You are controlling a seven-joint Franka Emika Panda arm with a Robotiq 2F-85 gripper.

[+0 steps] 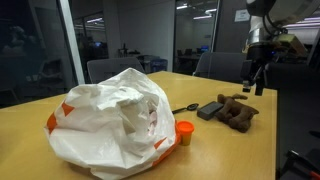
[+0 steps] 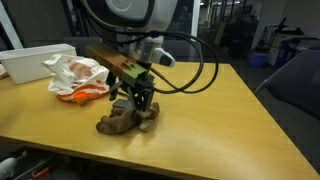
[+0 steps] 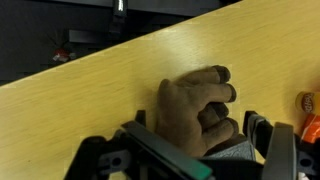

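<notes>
A brown plush toy [image 1: 237, 113] lies on the wooden table near its edge, with several stubby limbs spread out. Above it hangs my gripper [image 1: 253, 88], open and apart from the toy. From the wrist, the toy [image 3: 183, 115] shows between the two spread fingers, partly hidden at the bottom by the gripper's body. In the second exterior view the toy [image 2: 122, 121] is below the gripper, whose arm covers part of the scene.
A dark block [image 1: 209, 110] sits right beside the toy. An orange cup [image 1: 184, 132], a dark spoon-like utensil [image 1: 185, 107] and a large white plastic bag [image 1: 112, 118] are further off. Bare table [image 2: 230, 120] extends to one side.
</notes>
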